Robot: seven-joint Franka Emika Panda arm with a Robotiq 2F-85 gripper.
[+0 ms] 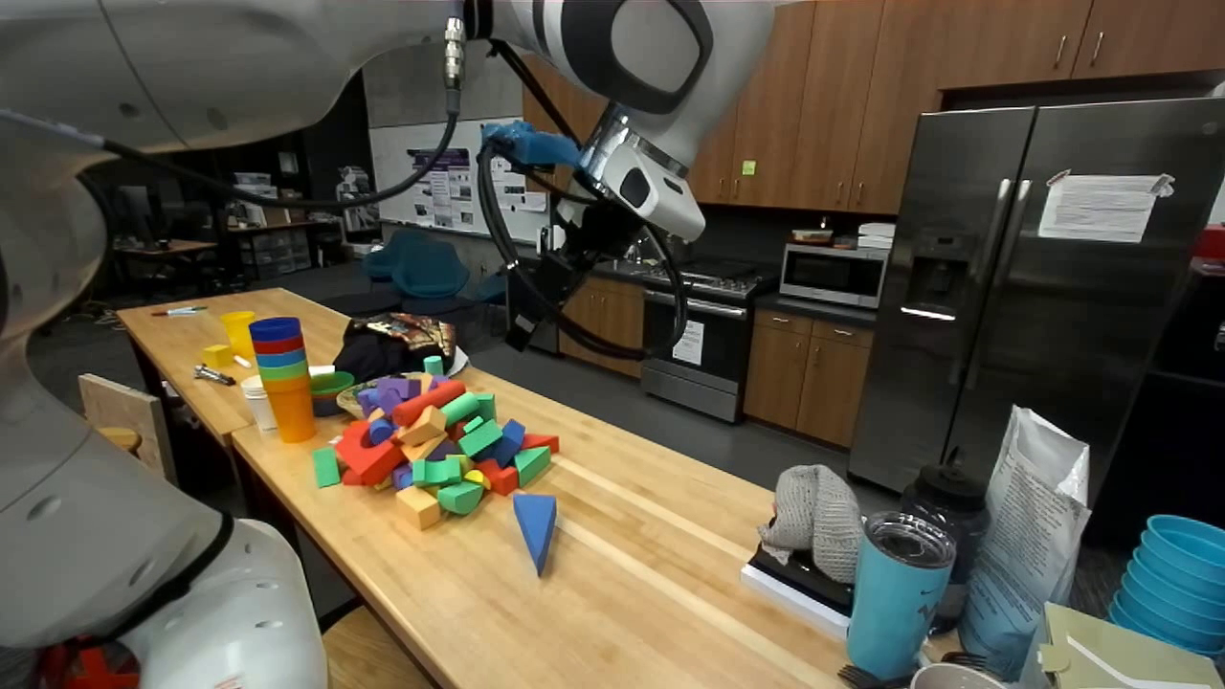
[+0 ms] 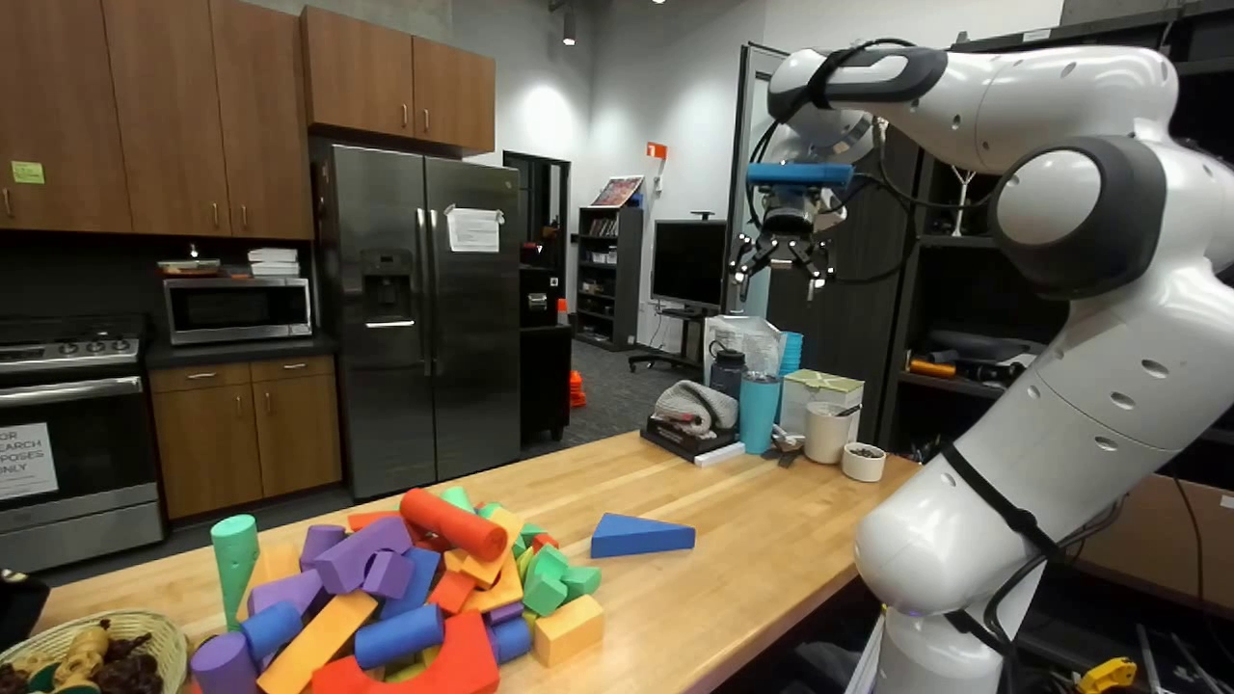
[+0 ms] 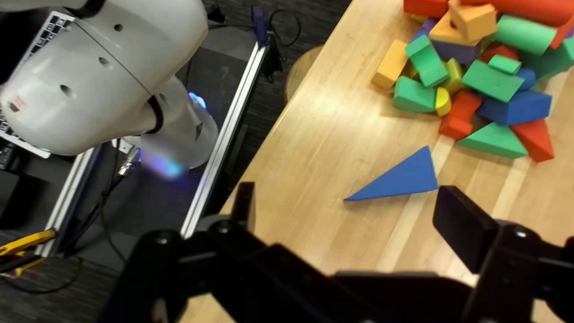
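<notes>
High above the table, my gripper (image 2: 777, 276) stands open, its fingers (image 3: 463, 229) spread wide with nothing between them in the wrist view. A blue triangular block (image 3: 404, 176) lies flat and alone on the bare wood, well below the gripper. In exterior view 1 the same blue triangle (image 1: 536, 529) is a short way in front of a heap of coloured blocks (image 1: 431, 442). That heap mixes red, green, orange, purple, yellow and blue pieces, some covering others.
Stacked cups (image 1: 292, 390) and a wicker basket (image 2: 156, 630) border the heap. At the table's other end are a teal tumbler (image 1: 902, 597), a grey cloth (image 1: 817, 519), a dark bottle (image 2: 726, 372) and white cups (image 2: 828, 433). Bare wooden tabletop (image 1: 643, 551) lies between.
</notes>
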